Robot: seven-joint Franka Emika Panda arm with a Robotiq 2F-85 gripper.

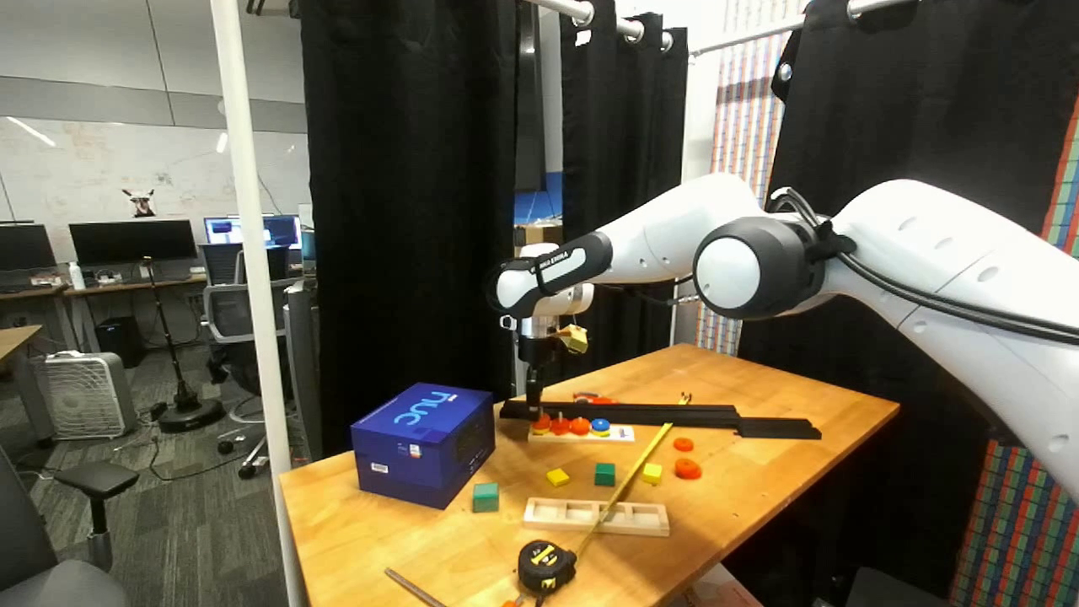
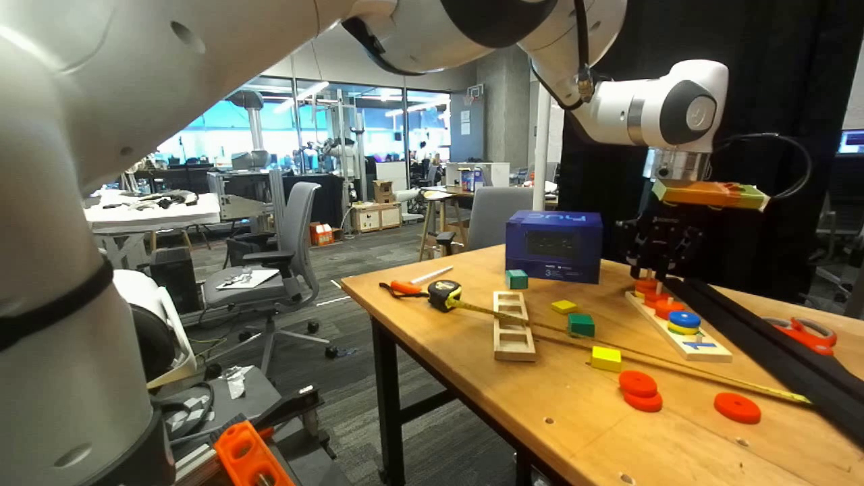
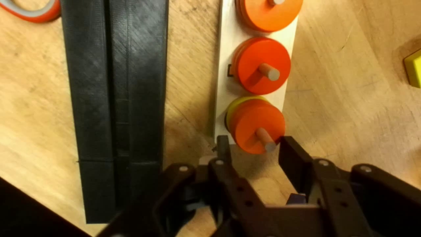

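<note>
A pale wooden peg board (image 3: 227, 89) carries stacked discs and lies beside the black strips. At its near end in the wrist view, an orange disc (image 3: 252, 124) sits over a yellow one (image 3: 236, 106), with a wooden peg (image 3: 265, 139) through it. My gripper is part open at this end, one finger (image 3: 223, 152) left of the stack and the other (image 3: 291, 154) right of it. The right fingertip looks very close to the disc's edge; contact cannot be told. Further along stand a red disc stack (image 3: 264, 63) and a blue disc (image 2: 685, 319).
Long black strips (image 3: 118, 87) run alongside the board, with orange scissors (image 2: 806, 332) beyond. The blue box (image 2: 554, 247) stands close to the gripper. Loose green and yellow blocks, a slotted wooden tray (image 1: 597, 518) and a tape measure (image 1: 546, 566) occupy the table's front.
</note>
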